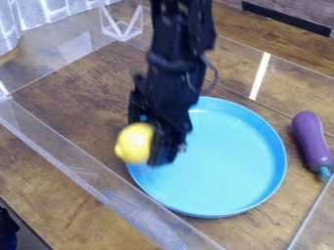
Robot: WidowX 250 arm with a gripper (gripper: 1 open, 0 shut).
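Observation:
My black gripper [150, 137], blurred by motion, is shut on a yellow lemon-like object [135, 145] at the left rim of the blue plate [229, 166]. The yellow object appears raised at or just over that rim, though the blur makes its exact height hard to tell.
A purple eggplant [311, 142] lies right of the plate. Clear plastic walls [85, 181] run along the lower left and the back. The brown wooden surface [59, 98] left of the plate is bare.

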